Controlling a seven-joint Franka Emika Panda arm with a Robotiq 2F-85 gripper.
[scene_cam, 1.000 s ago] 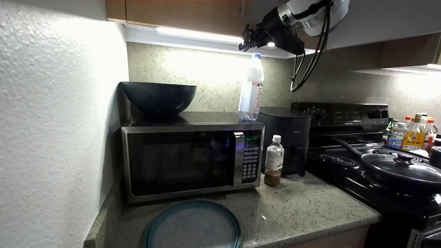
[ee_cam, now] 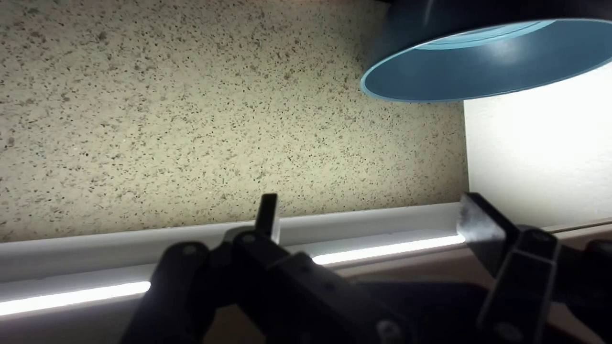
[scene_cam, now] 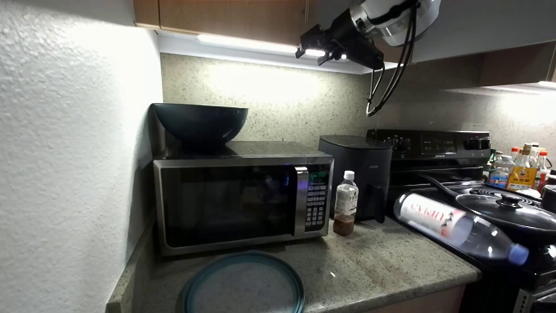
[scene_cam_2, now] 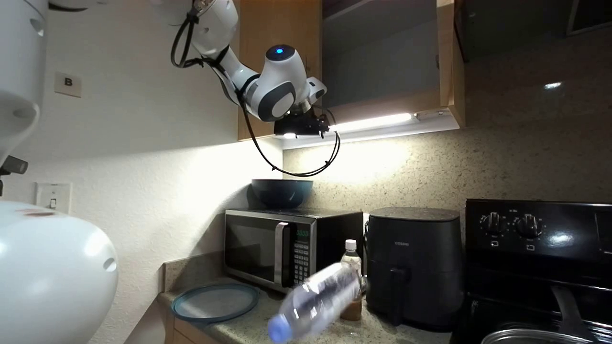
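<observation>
Tilted in mid-air, an Evian bottle with a blue cap is blurred beside the counter's stove end, cap pointing down and right. In exterior view 2 the same bottle shows in front of the small brown-bottomed bottle. Nothing is seen holding it. High above the microwave, my gripper is well away from the bottle. The wrist view shows my gripper with its fingers wide apart and the lit backsplash, light strip and dark blue bowl beyond them.
A dark blue bowl sits on the microwave's left. The small bottle stands upright by the air fryer. A lidded pan is on the stove, and a round teal-rimmed lid lies on the counter. The microwave's top right is bare.
The Evian bottle stood upright at the microwave's top right, just under my gripper; now it is airborne and tilted, lower and to the right. My gripper's fingers have spread; the arm has barely moved.
</observation>
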